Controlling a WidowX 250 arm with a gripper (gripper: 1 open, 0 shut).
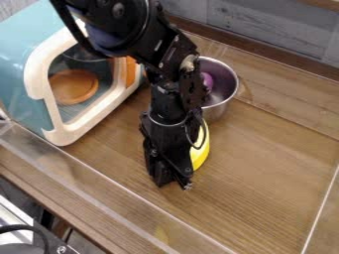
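My black gripper (172, 170) is low over the wooden counter (260, 198), in the middle of the view. Behind it, a yellow object (200, 148) shows at its right side, mostly hidden by the gripper; whether the fingers are on it cannot be seen. A steel pot (225, 97) stands behind the arm with a purple item (207, 81) inside, partly covered by the arm.
At the left stands a light blue, white-rimmed box (38, 69) with an open front and an orange round item (74, 87) inside. A tiled wall (263, 38) runs along the back. The counter's right part is clear.
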